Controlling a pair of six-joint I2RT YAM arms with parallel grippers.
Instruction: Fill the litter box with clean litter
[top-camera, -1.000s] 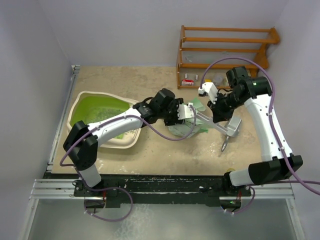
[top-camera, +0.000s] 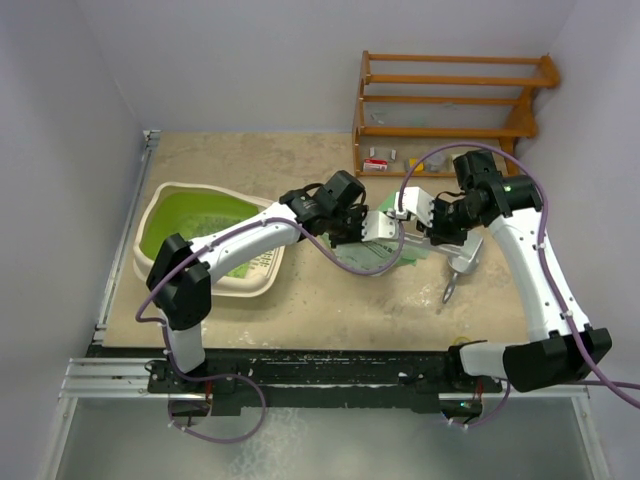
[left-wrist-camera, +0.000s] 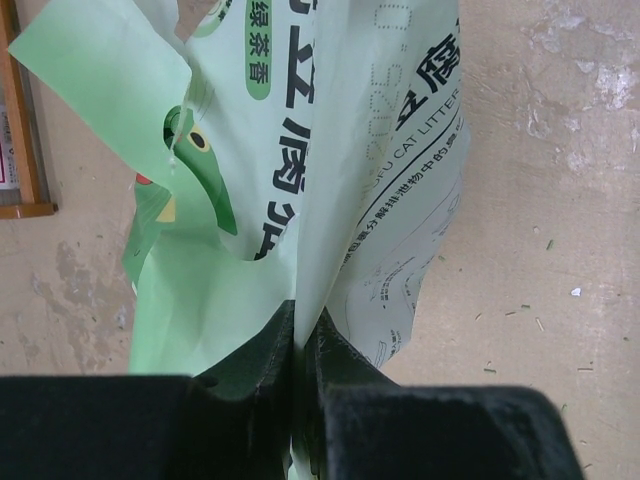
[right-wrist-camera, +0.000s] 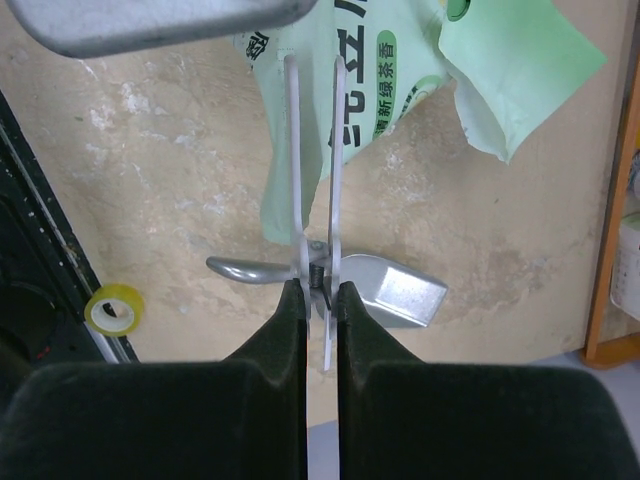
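My left gripper is shut on the white-and-green cat litter bag (left-wrist-camera: 390, 200), pinching a long fold in the middle of the table. My right gripper is shut on a silver tool with two long pale arms, which hang over the bag (right-wrist-camera: 385, 70) and a metal scoop (right-wrist-camera: 385, 290) lying on the table. The green litter box (top-camera: 185, 230) with a cream rim stands on the left, partly behind my left arm.
A wooden rack (top-camera: 450, 80) with small items stands at the back right. A yellow tape roll (right-wrist-camera: 112, 310) lies by the front edge. Bare table (top-camera: 280, 320) shows at the front.
Compared with one second ago, my left arm has shifted slightly right and back with the bag. The right arm has wavered a little, the tool still in its gripper.
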